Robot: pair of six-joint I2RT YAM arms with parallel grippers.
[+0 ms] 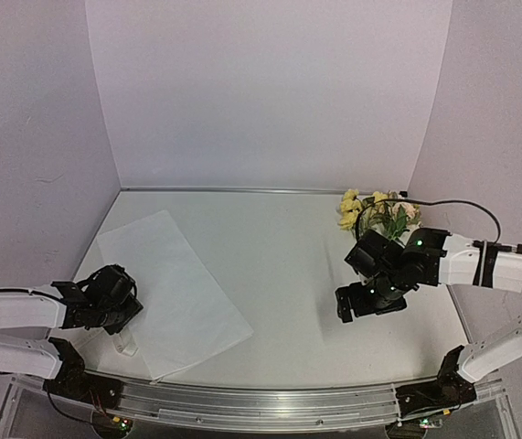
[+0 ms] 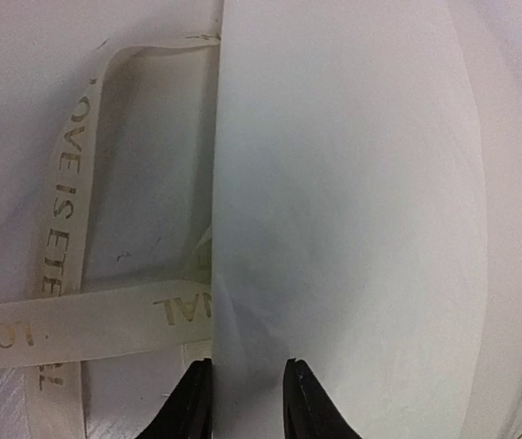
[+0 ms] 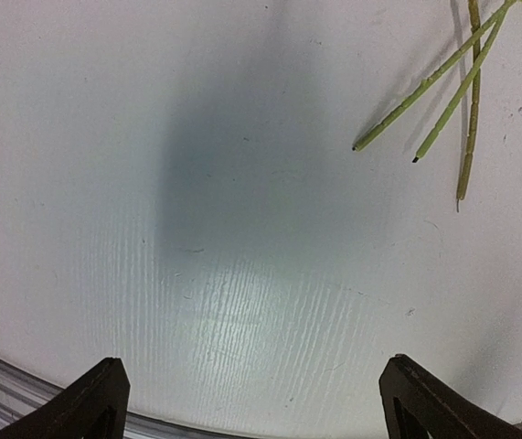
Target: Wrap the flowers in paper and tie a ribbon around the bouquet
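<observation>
The bouquet of yellow and pale pink fake flowers (image 1: 379, 208) lies at the far right of the table. Some of its green stems (image 3: 440, 114) show in the right wrist view. A white wrapping sheet (image 1: 183, 302) covers the left part. By its left edge lies a cream lettered ribbon (image 2: 105, 322), partly hidden under the sheet. My left gripper is at that edge, its fingers apart; the sheet shows behind the gap, and whether they touch it is unclear. My right gripper is wide open above bare table, on the near side of the stems.
Bare table (image 1: 279, 274) stretches between the sheet and the right arm. A metal rail (image 1: 261, 402) borders the near edge, and pale walls close off the back and both sides.
</observation>
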